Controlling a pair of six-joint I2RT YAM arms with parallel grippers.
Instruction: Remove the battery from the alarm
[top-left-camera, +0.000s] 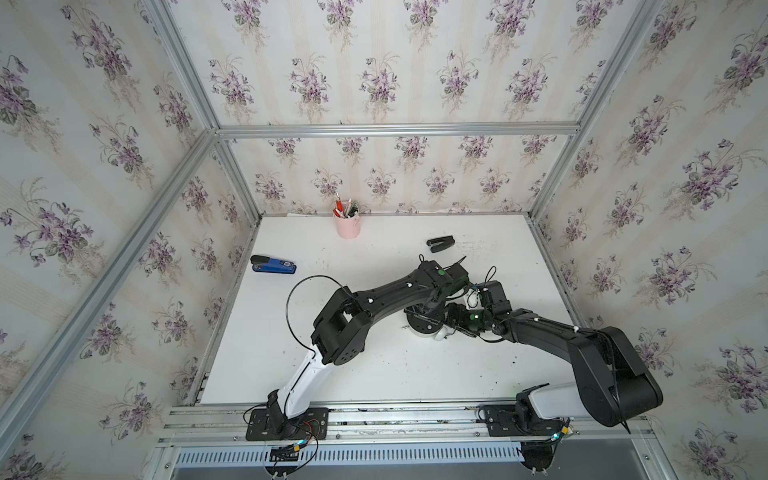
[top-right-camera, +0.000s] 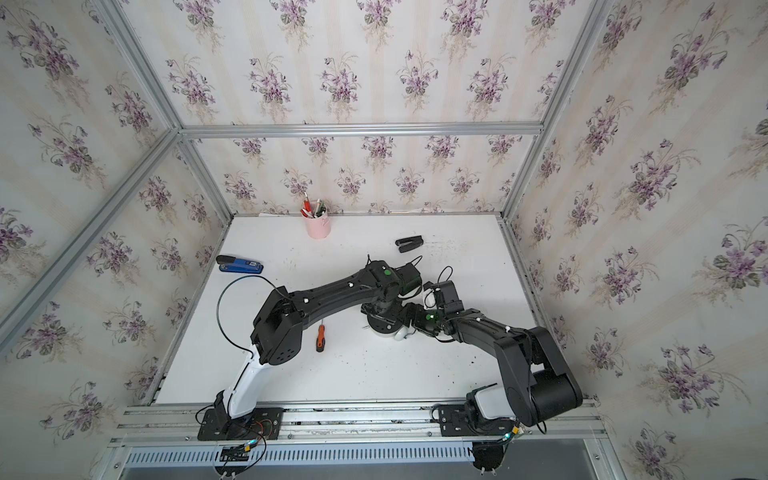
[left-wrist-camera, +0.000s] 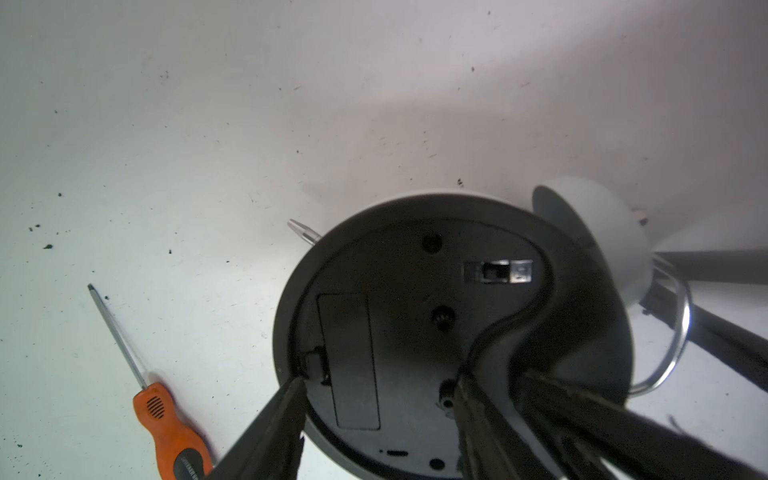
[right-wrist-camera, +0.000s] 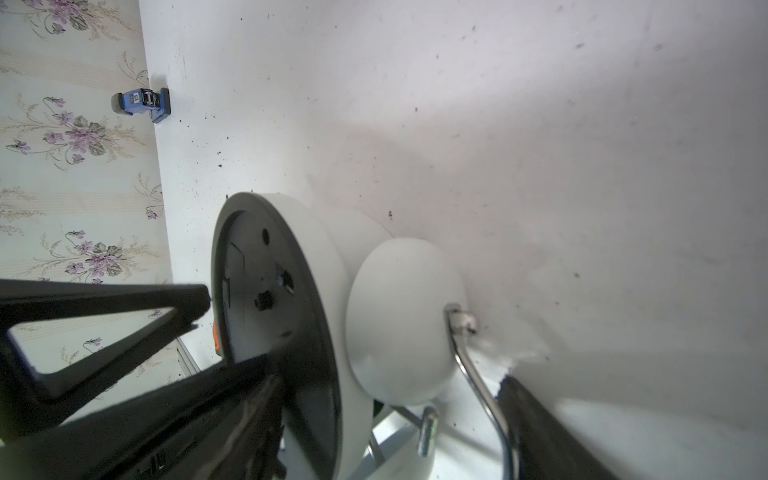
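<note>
The white alarm (top-right-camera: 387, 329) has its black back (left-wrist-camera: 416, 272) turned upward below my left gripper. A closed rectangular battery cover (left-wrist-camera: 348, 360) with a small latch (left-wrist-camera: 313, 364) shows on it; no battery is visible. Over that back, the left fingers stand apart, with nothing clasped between them. My right gripper is at the alarm's bell side. Its fingers are spread around the rim, a white bell (right-wrist-camera: 408, 320) and the metal handle (right-wrist-camera: 484, 392); firm contact on both sides does not show. The arms cover part of the alarm in the top views.
An orange screwdriver (left-wrist-camera: 172, 436) lies left of the alarm. Farther back are a blue stapler (top-left-camera: 273, 264), a pink pen cup (top-left-camera: 348, 225) and a small black stapler (top-left-camera: 440, 243). The front of the table is clear. Both arms are close together over the alarm.
</note>
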